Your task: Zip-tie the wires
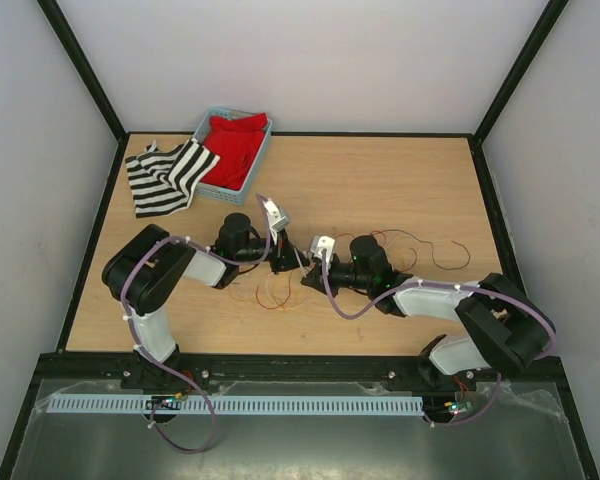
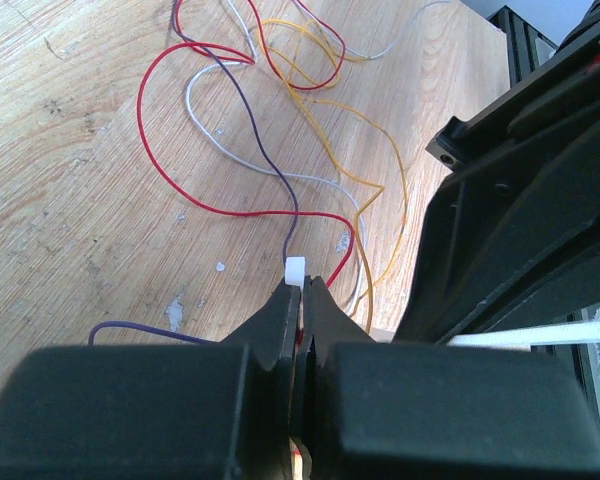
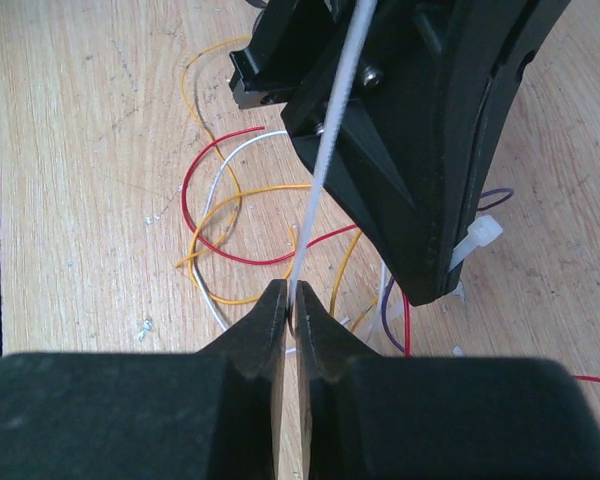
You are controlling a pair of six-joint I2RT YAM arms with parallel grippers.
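Note:
My left gripper [image 1: 301, 264] is shut, with the small white head of a zip tie [image 2: 295, 270] between its fingertips. The right wrist view shows that head [image 3: 478, 236] poking out past the left fingers [image 3: 410, 210]. The white strap runs up from the fingertips of my right gripper. Those tips stand close together around the strap; whether they grip it, I cannot tell. Red, white, yellow and purple wires [image 2: 242, 212] lie loosely on the table and pass beneath the left fingertips. Where the strap goes around the wires is hidden.
A blue basket [image 1: 208, 193] with red cloth stands at the back left, beside a striped black-and-white cloth [image 1: 160, 180]. More wire [image 1: 450, 267] trails to the right. The two grippers nearly touch. The back right of the table [image 1: 380, 180] is bare.

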